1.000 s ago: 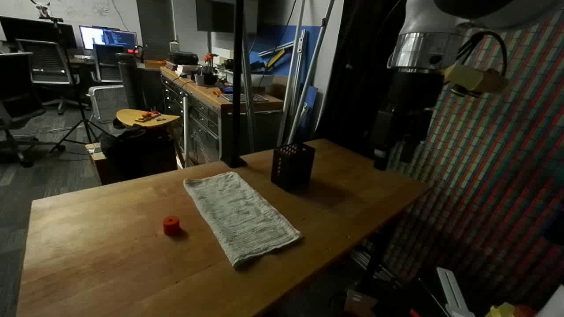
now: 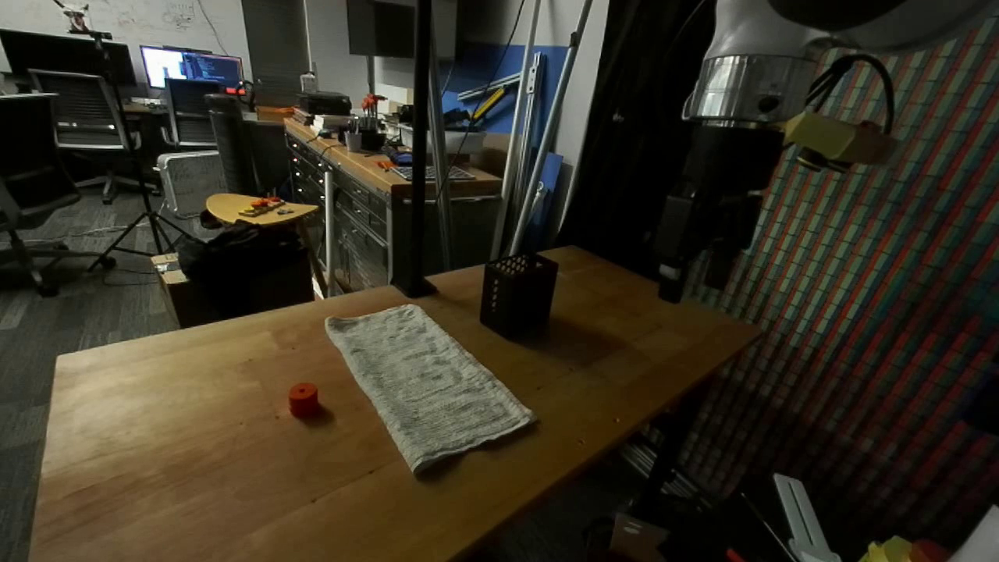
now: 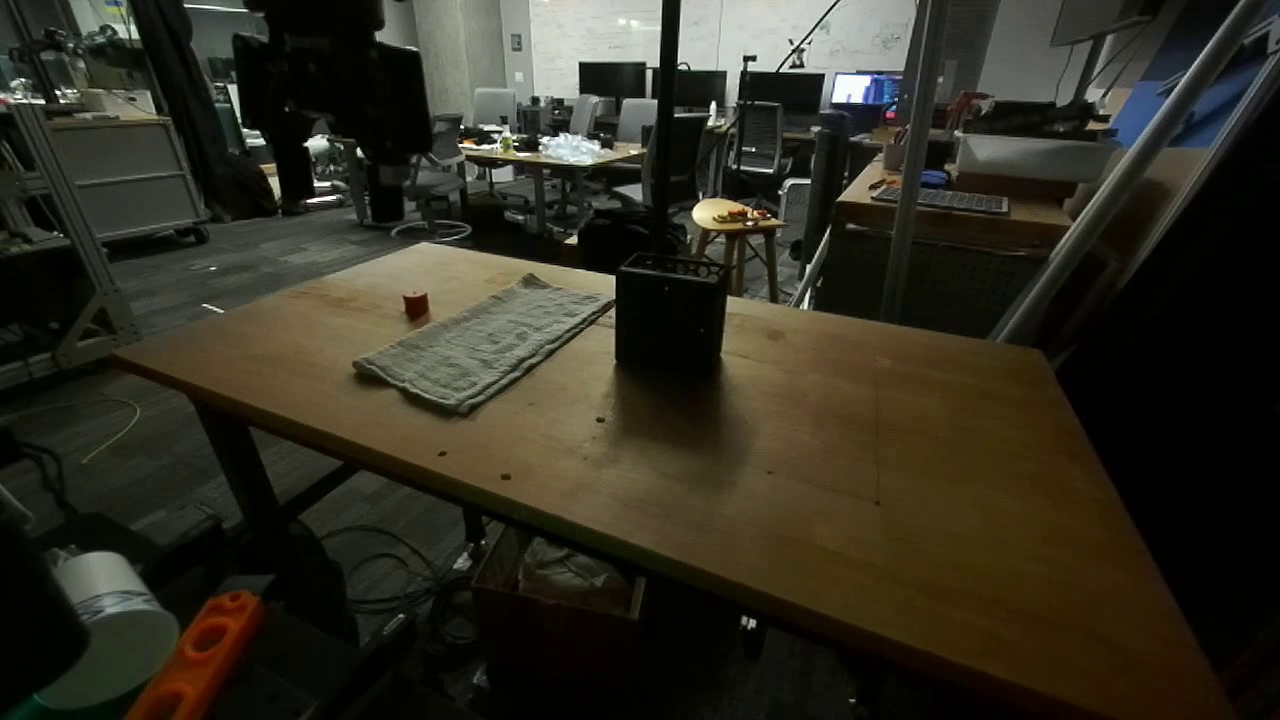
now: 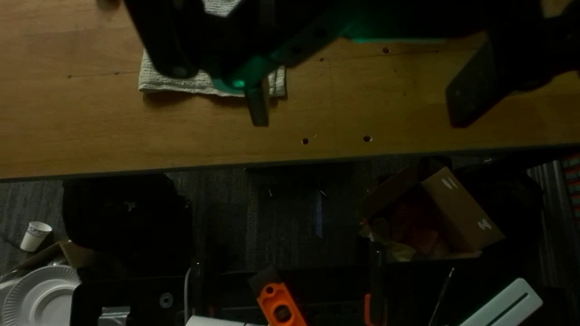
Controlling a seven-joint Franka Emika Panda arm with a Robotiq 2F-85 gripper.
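Observation:
My gripper is open, its two fingers wide apart with nothing between them. In exterior view 1 it hangs at the upper right, above the level of the table and clear of everything on it. A small red-orange cylinder (image 2: 303,400) stands on the wood to one side of a folded grey-white towel (image 2: 426,384). On the towel's other side is a black mesh basket (image 2: 517,295), upright; its inside cannot be made out. The second exterior view shows the same cylinder (image 3: 415,305), towel (image 3: 486,342) and basket (image 3: 669,314).
The wooden table (image 3: 864,444) has wide bare areas around these objects. A black post (image 2: 417,159) rises at the table's far edge. Below the near edge, the wrist view shows a cardboard box (image 4: 462,212) and an orange tool (image 4: 281,304).
The arm has shifted very slightly to the left in exterior view 1. Cylinder, towel and basket are where they were.

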